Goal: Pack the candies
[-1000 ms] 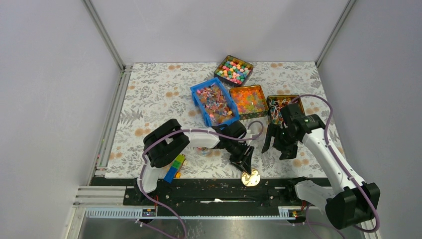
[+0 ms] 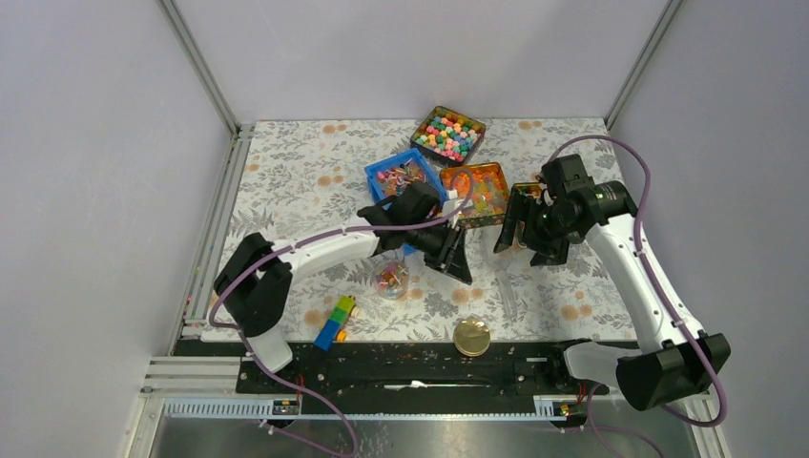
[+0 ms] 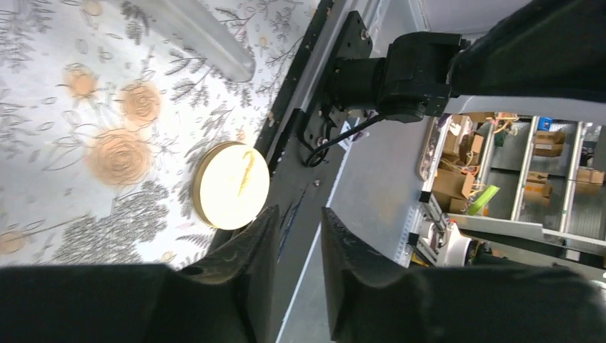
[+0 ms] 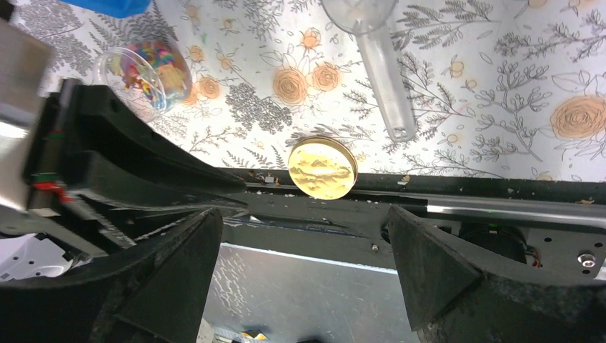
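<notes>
A gold lid [image 2: 471, 337] lies at the table's front edge, partly over the dark rail. In the left wrist view the lid [image 3: 232, 187] sits just beyond my left gripper, whose fingers stand partly apart with nothing between them. From above, my left gripper [image 2: 459, 272] is behind the lid and clear of it. My right gripper [image 2: 518, 254] is wide open above the clear scoop [image 2: 507, 289]; its fingers are empty in the right wrist view. The clear jar [image 2: 392, 279] with some candies stands uncapped in front of the left arm, its mouth facing up.
Behind the arms are a blue basket of wrapped candies [image 2: 374, 187], an orange-candy tray [image 2: 480, 167] and a tray of colourful candies [image 2: 422, 143]. Another tray [image 2: 528, 188] is mostly behind the right arm. Toy blocks [image 2: 335, 322] lie front left.
My left gripper has risen and moved back from the lid, baring the jar. The lid has shifted slightly left and back. My right gripper has moved a little toward the back.
</notes>
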